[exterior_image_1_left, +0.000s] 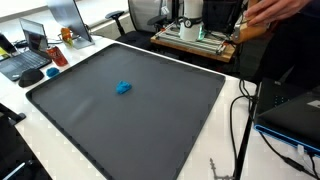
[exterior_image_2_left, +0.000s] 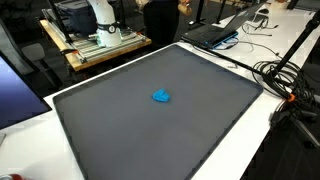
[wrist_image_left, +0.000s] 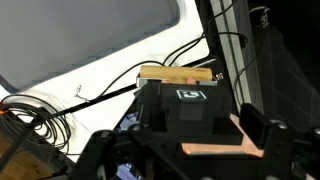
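In the wrist view, my black gripper fills the lower middle. A light wooden strip (wrist_image_left: 176, 74) lies across the view just beyond its front end; I cannot tell whether the fingers touch it. Whether the gripper is open or shut is not clear. A skin-coloured patch (wrist_image_left: 228, 147), seemingly part of a person's hand, shows at the gripper's lower right. At the top right of exterior view 1, a person's hand (exterior_image_1_left: 275, 10) reaches in, with a wooden piece (exterior_image_1_left: 250, 33) below it. A small blue object (exterior_image_1_left: 124, 87) (exterior_image_2_left: 160, 96) lies on the grey mat.
The large grey mat (exterior_image_1_left: 130, 125) is otherwise clear. Cables (wrist_image_left: 38, 125) and a dark case or screen (exterior_image_1_left: 290, 120) lie on the white table's right side. A laptop (exterior_image_1_left: 35, 38) and a red cup-like item (exterior_image_1_left: 57, 56) stand at the far left.
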